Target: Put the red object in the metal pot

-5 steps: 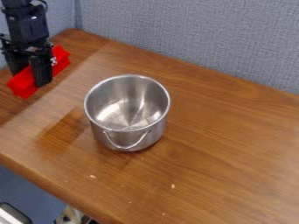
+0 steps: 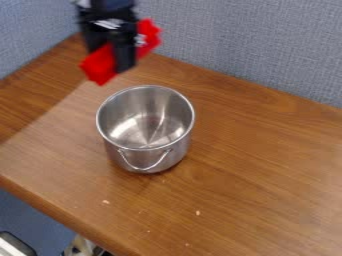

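The red object [image 2: 99,66] is raised above the table, blurred, with one end showing on each side of the dark gripper [image 2: 120,50]. My gripper is shut on its middle, which the fingers hide. Just below and to the right stands the metal pot [image 2: 112,136], upright, with its mouth facing up and a wire handle hanging at its front. Its inside looks empty. The red object appears behind and slightly left of the pot's rim in the picture, apart from it.
Bare wooden table [image 2: 261,165] lies to the right of the pot and in front of it. A grey-blue wall [image 2: 254,40] closes off the back. At the lower left, past the table's edge, a dark item [image 2: 16,244] is partly in view.
Over the last second the gripper has risen with the red object. It has also moved right, carrying it from the far left to near the pot. The pot has not moved.
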